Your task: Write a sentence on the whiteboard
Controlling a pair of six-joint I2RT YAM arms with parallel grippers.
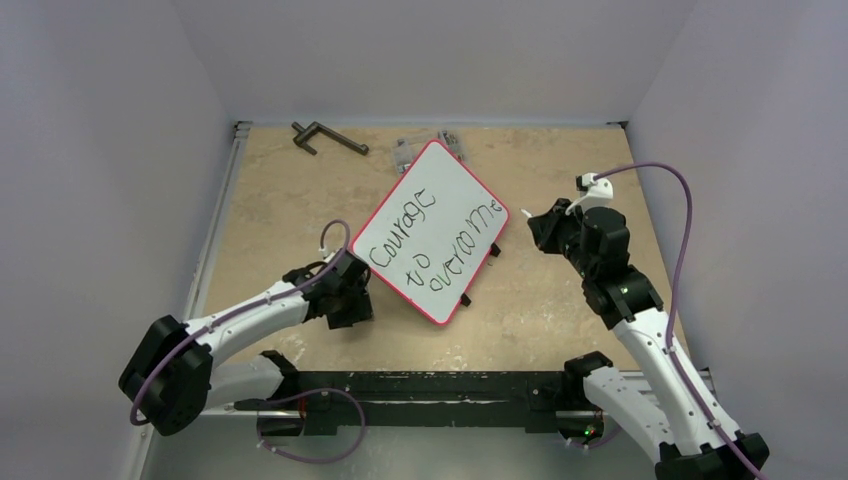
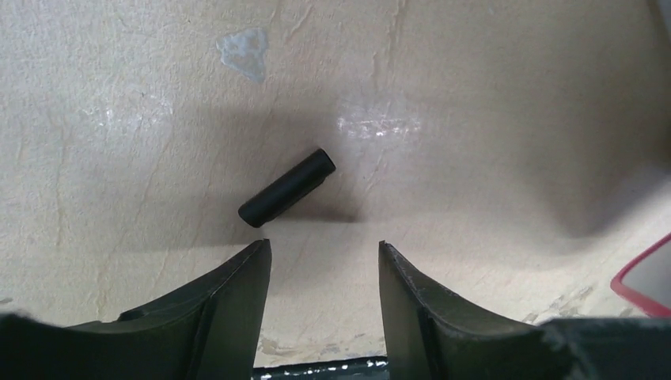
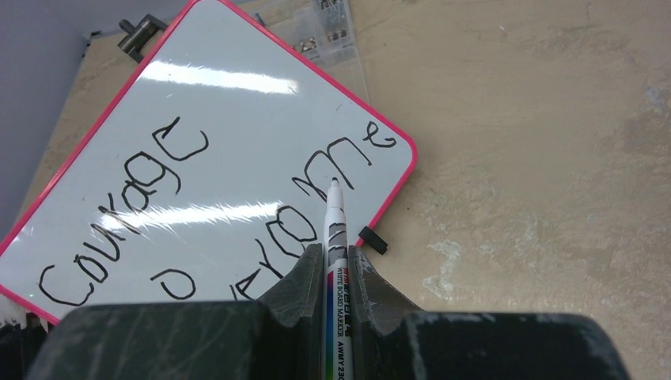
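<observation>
The whiteboard (image 1: 405,262), edged in red, lies rotated on the table with "Courage to overcome" handwritten in black. To its right, my right gripper is shut on a white marker (image 3: 336,218), whose bare tip points toward the board. In the top view the marker's tip (image 1: 526,213) is off the board's right corner. A black marker cap (image 2: 286,188) rests on the table in the left wrist view. My left gripper is open above the table, left of the board, its fingers empty and the cap lying just beyond the fingertips. From above, the left arm hides the cap.
Behind the board sit a clear box of small parts (image 1: 430,146) and a dark metal bracket (image 1: 328,137). Black clips (image 1: 495,250) stick out from the board's lower right edge. Bare table lies right and in front of the board.
</observation>
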